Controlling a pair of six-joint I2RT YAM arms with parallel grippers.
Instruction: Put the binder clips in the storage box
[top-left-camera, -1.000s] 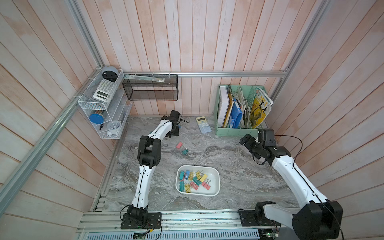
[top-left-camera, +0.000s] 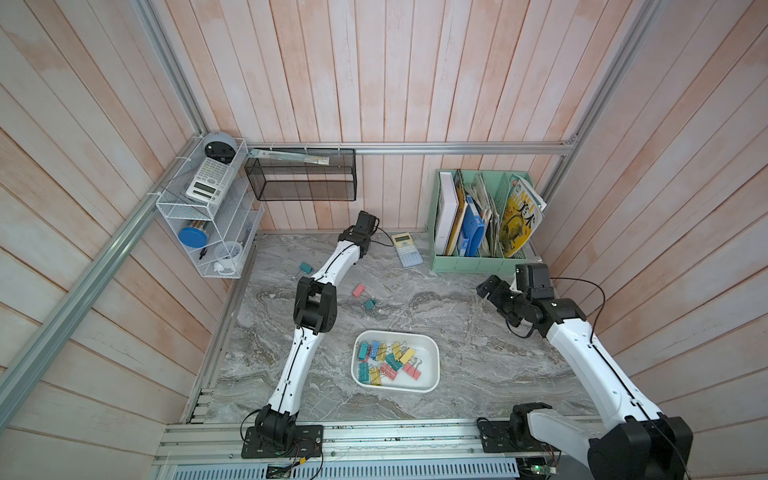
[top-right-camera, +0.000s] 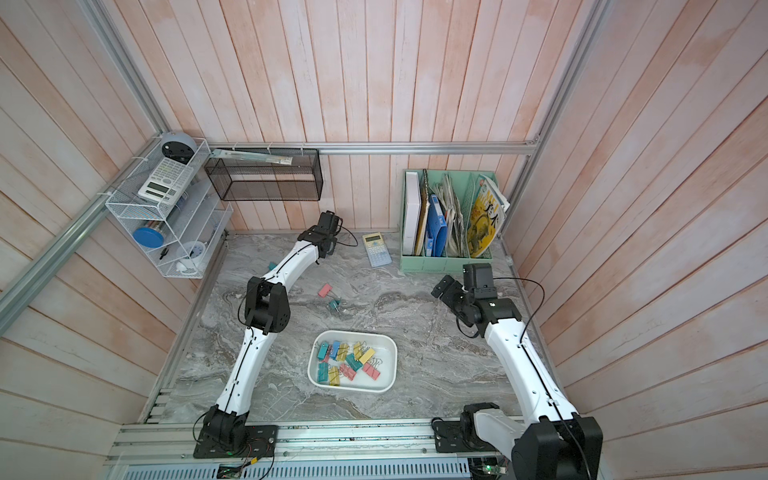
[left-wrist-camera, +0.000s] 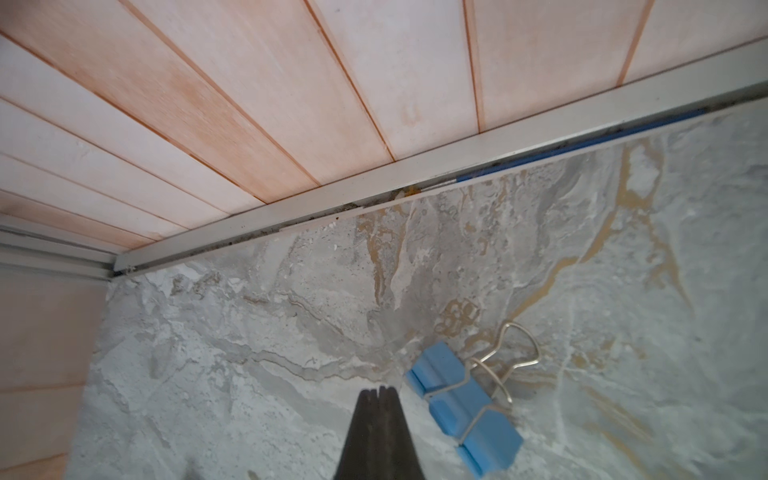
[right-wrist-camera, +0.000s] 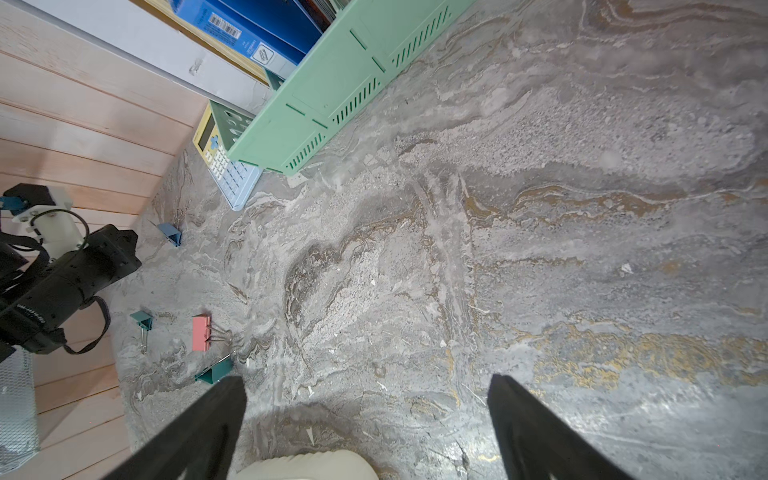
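Note:
A blue binder clip lies on the marble tabletop, with its wire handles toward the upper right of the left wrist view. Just to its left, my left gripper is shut, its fingertips together and nothing between them. On the right, my right gripper stands open and empty over bare tabletop. Loose on the table are a pink clip, a teal clip and another teal clip farther left. The white storage box at the front holds several coloured clips.
A calculator lies right of the left arm by the back wall. The green file holder stands at the back right. White wire shelves rise at the left, with a black mesh basket on the back wall. Centre-right tabletop is clear.
My left gripper has moved toward the back and right, reaching the blue clip's side. There its fingers closed on empty air and missed the blue clip, which still lies on the tabletop. The right arm has shifted slightly, still open.

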